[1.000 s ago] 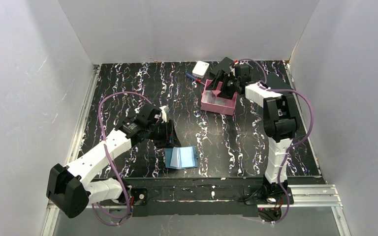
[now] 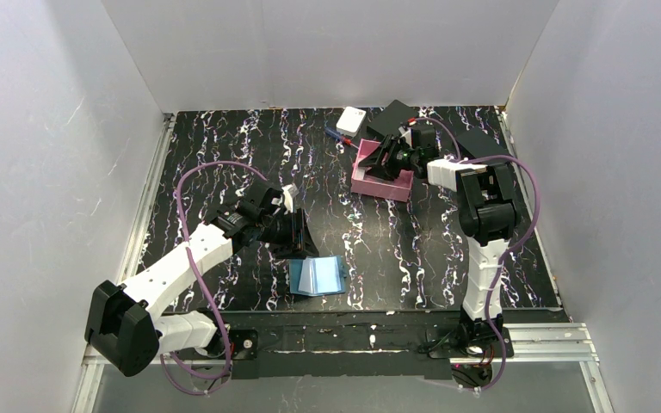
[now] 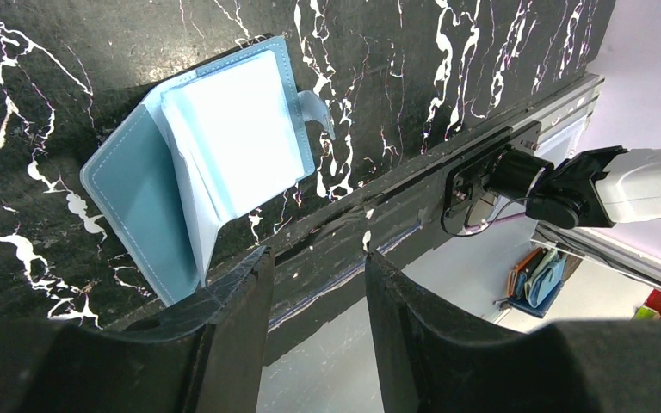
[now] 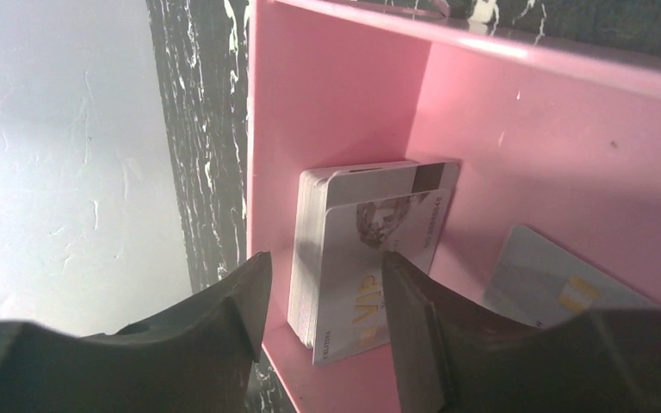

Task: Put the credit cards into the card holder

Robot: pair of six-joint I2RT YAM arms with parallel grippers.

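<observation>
The blue card holder lies spread on the table near the front edge, its clear sleeves facing up in the left wrist view. Just behind it hovers my left gripper, open and empty, touching nothing. In a pink box at the back right, a stack of cards leans against the box's end wall. A single grey card lies apart in the same box. My right gripper is open over the stack, its fingertips spread to either side in view; whether they touch it I cannot tell.
Beside the pink box are a white box, a blue-and-red pen-like tool and a dark flat panel. Another dark panel lies at the right. Bare table stretches between the holder and the pink box.
My right gripper has moved left and towards the front over the pink box, now nearer its left end. The left arm has shifted slightly; the holder stays in place.
</observation>
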